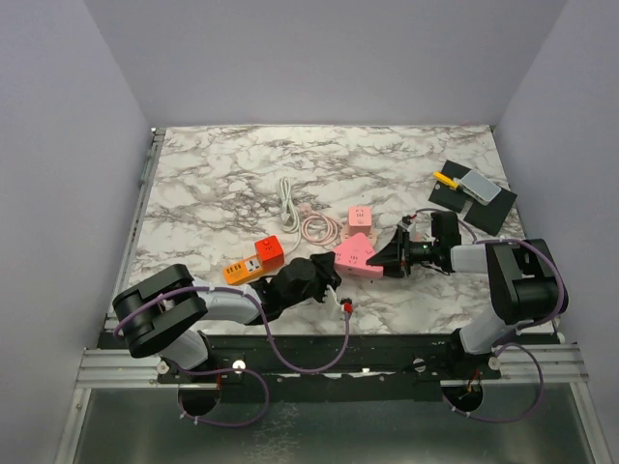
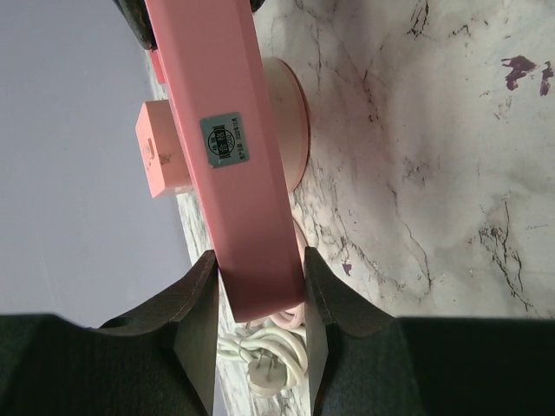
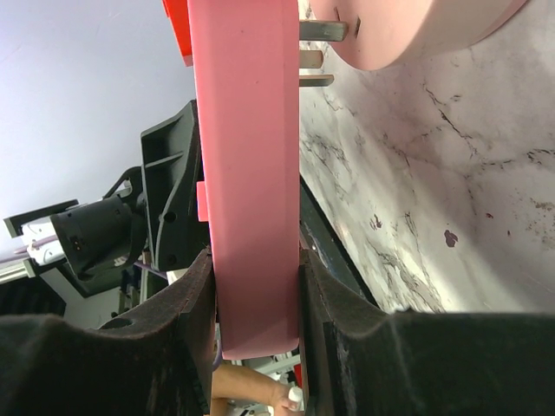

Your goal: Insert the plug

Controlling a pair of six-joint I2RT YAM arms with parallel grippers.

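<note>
A long pink plug block (image 1: 360, 259) lies across the space between my two grippers. In the left wrist view, a small label marks the side of this plug block (image 2: 221, 139), and my left gripper is shut on its end. At the other end, the fingers of my right gripper stand open on either side of the plug block (image 3: 247, 165). Metal prongs (image 3: 310, 59) point from the block toward the slotted face of a round pink socket (image 3: 381, 39). The upper prong's tip is close to a slot; the other prongs' ends show clear of the face.
Behind the block stands a pink box (image 1: 360, 217). Left of it lie a coiled pink cord (image 1: 320, 229) and a white cord (image 1: 288, 201). An orange block (image 1: 269, 252) sits near my left arm. A dark board (image 1: 472, 198) is at right; the back table is clear.
</note>
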